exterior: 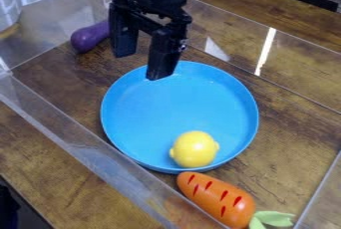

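Note:
My black gripper (143, 46) hangs open over the back left of the blue plate (167, 104), nothing between its fingers. A yellow lemon-like toy (194, 148) rests on the front of the plate. An orange carrot (220, 198) with red stripes and a pale green top lies in front of the plate. A purple eggplant-like object (90, 36) lies at the back left, partly behind the gripper.
Clear walls (80, 148) edge the wooden surface at the left and right. The wood to the right of the plate (293, 104) is bare.

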